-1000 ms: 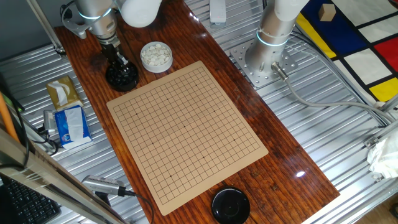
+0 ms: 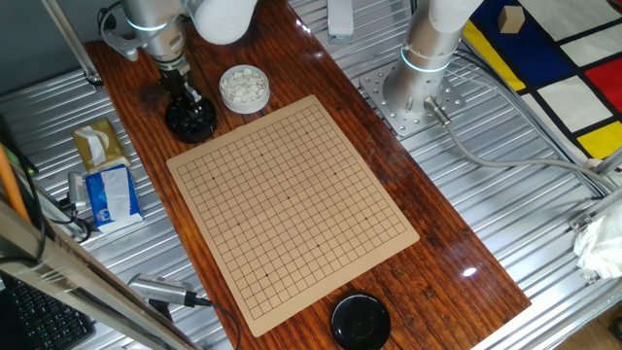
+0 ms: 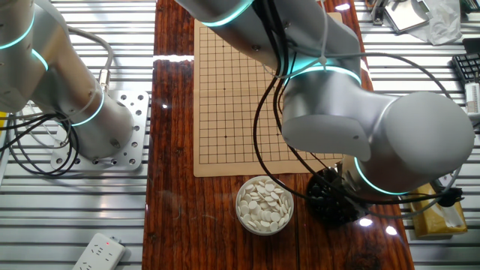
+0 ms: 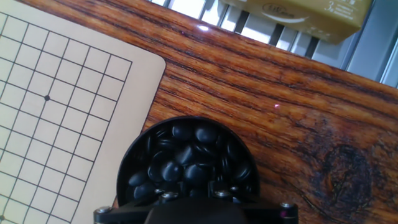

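Observation:
A black bowl [image 2: 179,130] filled with glossy black stones [image 4: 183,154] stands beside one corner of the tan grid board [image 2: 292,199]. My gripper [image 2: 195,100] points down over this bowl, its tips at or just above the stones. In the wrist view the gripper's dark body hides the bowl's near edge, and what lies between the fingers does not show clearly. The board's grid is bare of stones. A round bowl of white stones [image 2: 243,87] sits close by; in the second exterior view the white stones [image 3: 264,204] are plain, while the arm partly covers the black bowl.
A black round dish [image 2: 361,322] lies past the board's opposite end. My arm's base [image 2: 418,92] is mounted beside the wooden table [image 2: 437,262]. Tissue packs [image 2: 114,197] lie off the table's left side. The wood along the board's right side is clear.

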